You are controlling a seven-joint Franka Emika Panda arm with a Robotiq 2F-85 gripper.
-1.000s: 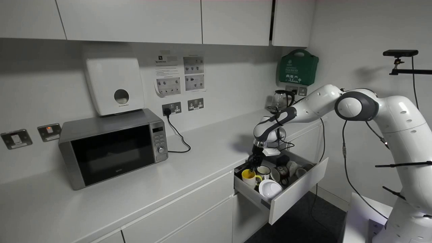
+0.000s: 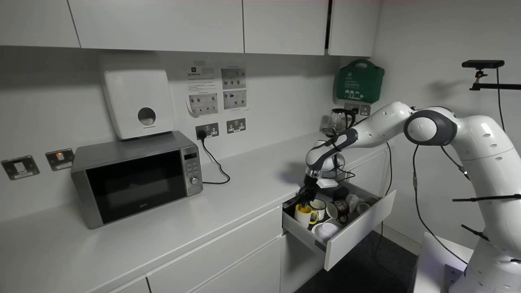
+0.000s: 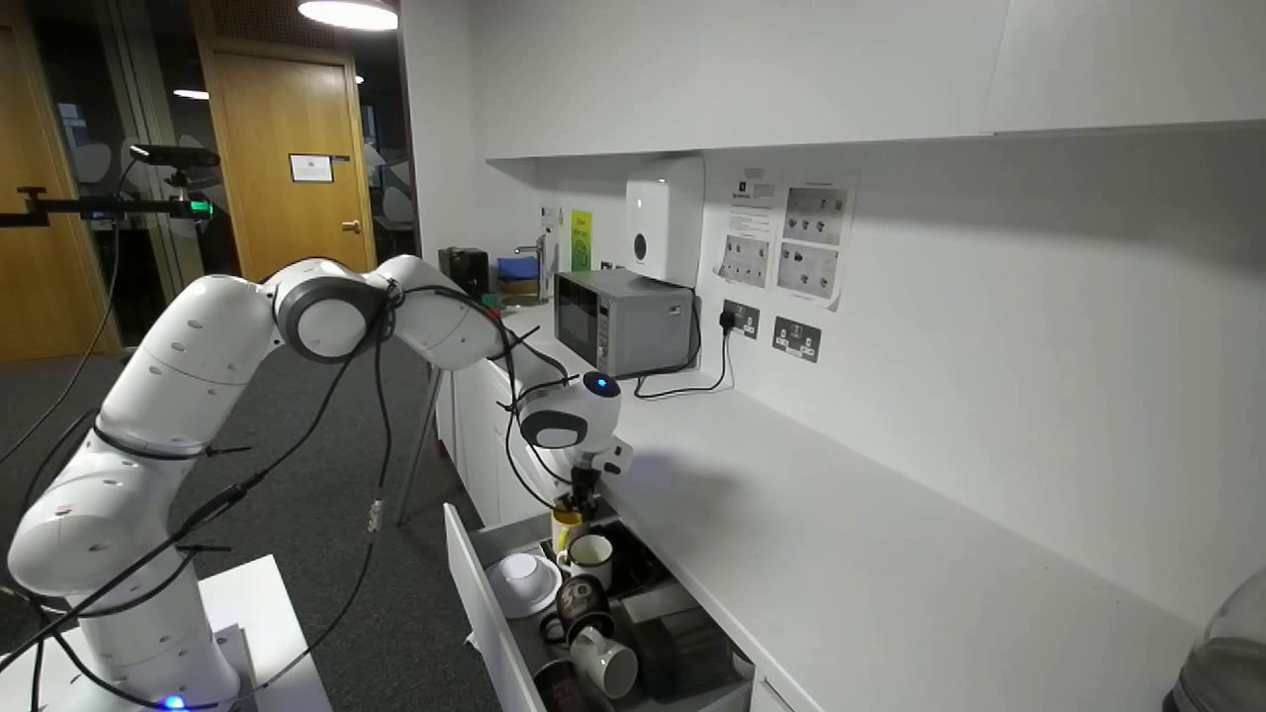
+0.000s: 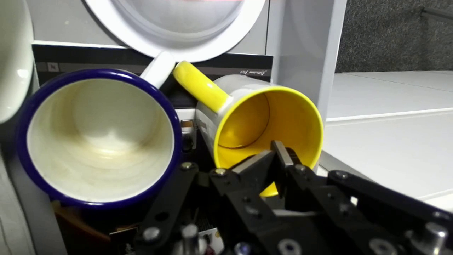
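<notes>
A white mug with a yellow inside and yellow handle (image 4: 201, 87) stands at the near left end of the open drawer (image 2: 364, 227). My gripper reaches down to this mug, its fingertips overlapping the yellow interior in the wrist view. The two fingers are close together, with a strip of yellow showing between them lower down. Whether they pinch the mug's wall is hidden. In exterior view 2 the dark gripper meets the top of the yellow mug (image 3: 563, 529), and its fingers are too small to read there.
Beside it sits a white mug with a blue rim (image 4: 102, 140), its handle nearly touching the yellow one. A white saucer (image 4: 195, 49) lies toward the drawer front. Dark mugs (image 3: 582, 605) and a white mug (image 3: 604, 660) crowd the drawer. The counter (image 2: 234, 180) beside it is clear.
The white saucer has a white cup on it. The yellow mug has shifted slightly.
</notes>
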